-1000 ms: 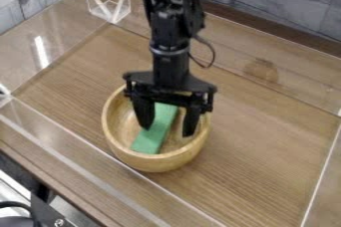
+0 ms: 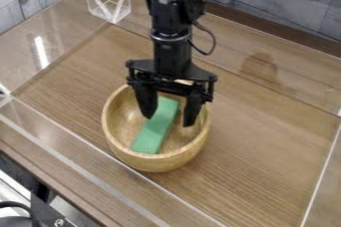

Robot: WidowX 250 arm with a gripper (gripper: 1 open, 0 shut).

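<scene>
My black gripper hangs from above at the centre, open, its two fingers spread over the back part of a round wooden bowl. A green oblong object lies inside the bowl, running from under the gripper toward the front. Nothing shows held between the fingers, though the arm hides part of the bowl's back.
The bowl stands on a wooden table with free room to the right and at the back left. A white wireframe object is at the back left. A dark cable lies at the bottom left corner.
Over the last second my gripper has risen and moved back a little from lower in the bowl. Over the last second it has shifted only slightly.
</scene>
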